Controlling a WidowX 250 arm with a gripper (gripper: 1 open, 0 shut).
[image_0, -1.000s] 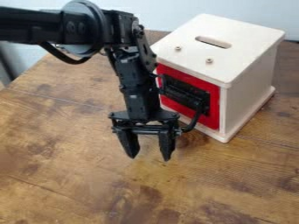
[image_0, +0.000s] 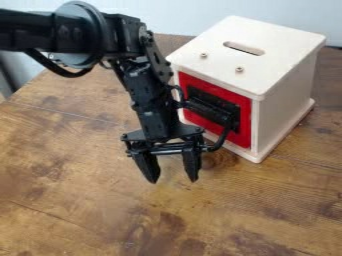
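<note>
My black gripper (image_0: 170, 166) hangs over the wooden table, pointing down, its two fingers apart with nothing visible between them. Behind it and to the right stands a pale wooden box (image_0: 281, 80) with a slot in its top. The box's front has a red panel (image_0: 201, 78) carrying black hardware, partly hidden by my arm and wrist.
The wooden table (image_0: 147, 220) is bare in front of and to the left of the gripper. The box occupies the back right. A white wall lies behind the table's back edge.
The gripper has shifted slightly over the last second. The box has stayed in place.
</note>
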